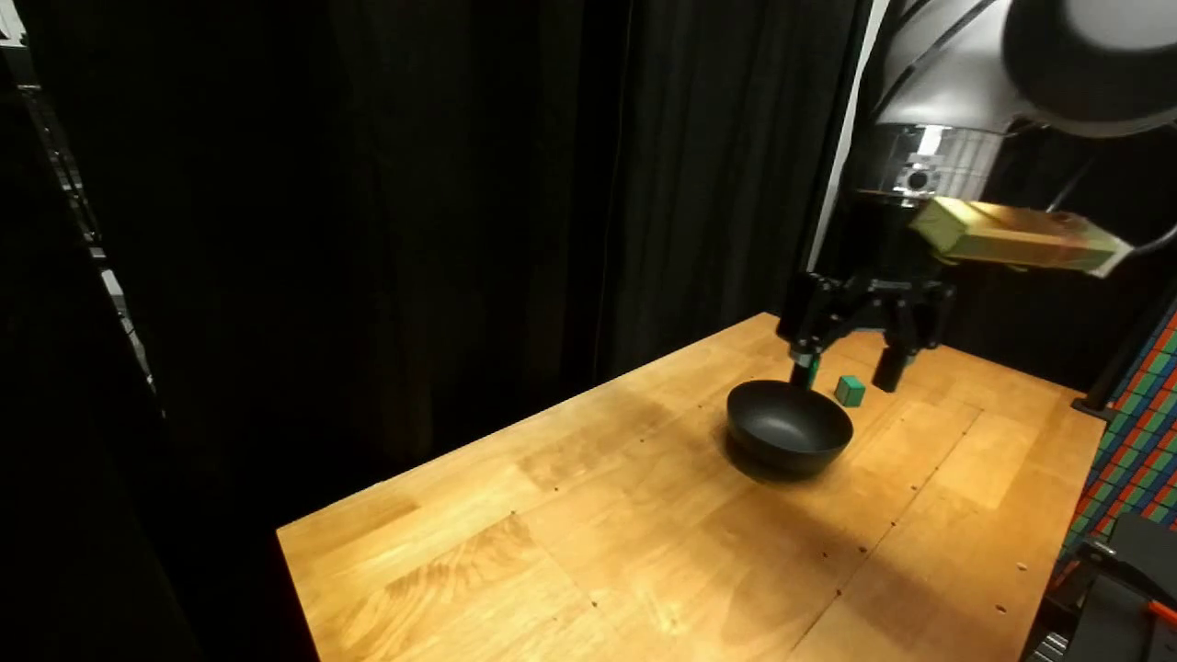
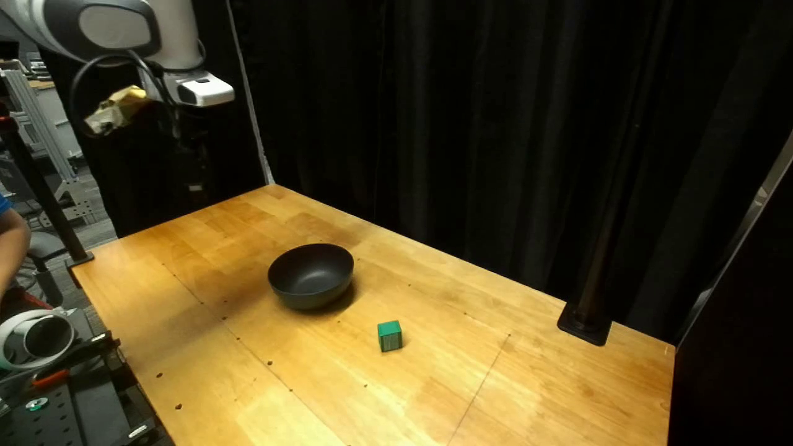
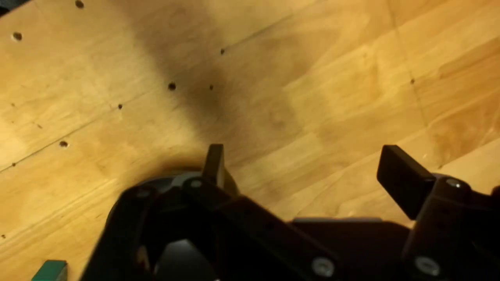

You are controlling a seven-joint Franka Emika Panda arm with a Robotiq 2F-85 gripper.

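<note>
A round black bowl [image 1: 785,430] stands upright on the wooden table, empty as far as its inside shows. Close by it sits a small green cube [image 2: 390,337], apart from the bowl; its corner peeks in at the lower left of the wrist view. My gripper [image 1: 846,370] is open above the table, its two fingers well apart and nothing between them. In the wrist view, bare table lies below the gap of the gripper. One finger covers much of the bowl [image 3: 185,262] there. Exterior view 2 shows the gripper only as a dark shape against the curtain.
The table [image 2: 476,386] is otherwise clear, with wide free room on both sides of the bowl. A black post foot [image 2: 585,324] stands at its edge. Black curtains hang behind. Off the table's edge lies dark equipment with a white ring [image 2: 37,338].
</note>
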